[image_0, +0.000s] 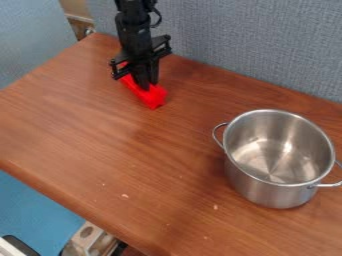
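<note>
My black gripper (134, 70) hangs at the upper middle, low over a red block (148, 97) on the wooden table, its fingers down around or just at the block's far end. The block lies at a slant, partly hidden by the gripper. Whether the fingers are closed on it cannot be made out.
A large steel pot (278, 160) with two handles stands at the right of the table. A grey padded wall runs along the back. The left and front middle of the table are clear.
</note>
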